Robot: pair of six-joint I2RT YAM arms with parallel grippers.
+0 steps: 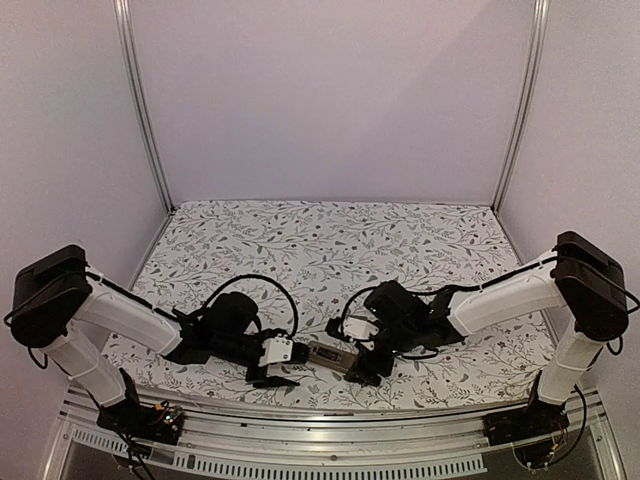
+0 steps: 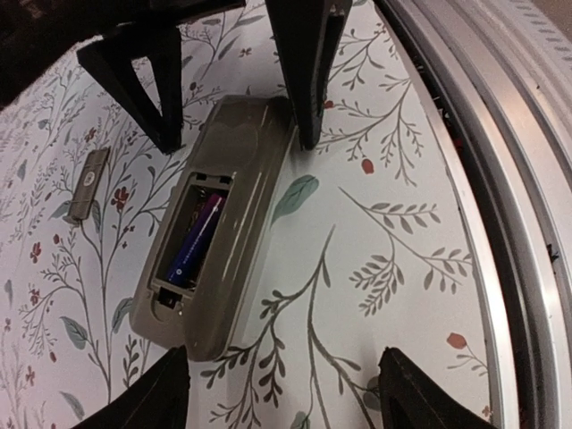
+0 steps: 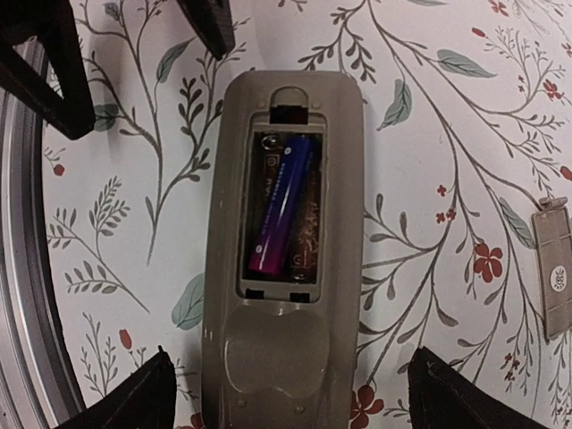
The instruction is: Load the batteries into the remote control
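Observation:
The grey remote control lies back up between both grippers, its battery compartment uncovered. A blue-purple battery rests slantwise in that compartment. Brownish shapes show beside it, too dark to tell whether a second battery is there. My right gripper is part open, its fingers on either side of the remote's closed end, with gaps showing. My left gripper is open and empty, near the compartment end and apart from it. The flat battery cover lies on the table away from the remote.
The flower-patterned table is bare toward the back. A metal rail runs along the front edge, close to the remote. Both grippers stand close together around the remote.

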